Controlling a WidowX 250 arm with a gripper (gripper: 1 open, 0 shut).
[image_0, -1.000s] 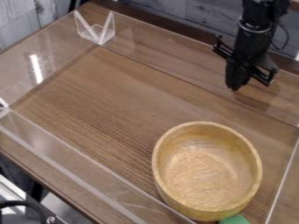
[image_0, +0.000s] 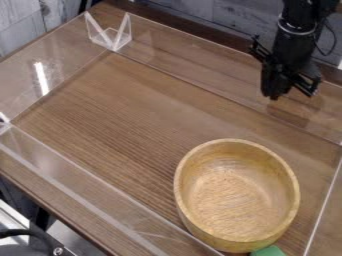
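Note:
My black gripper (image_0: 274, 85) hangs low over the wooden table (image_0: 120, 120) at the back right, shut, with nothing visible between its fingers. A large cream-yellow bowl (image_0: 235, 195) sits at the front right, well apart from the gripper.
A small green object (image_0: 267, 250) lies beside the bowl at the bottom edge, partly hidden. A clear plastic piece (image_0: 110, 30) stands at the back left. The table's middle and left are otherwise bare. Black cables (image_0: 27, 240) show at the lower left corner.
The arm has shifted only slightly at the back right. The bowl and other things are unchanged.

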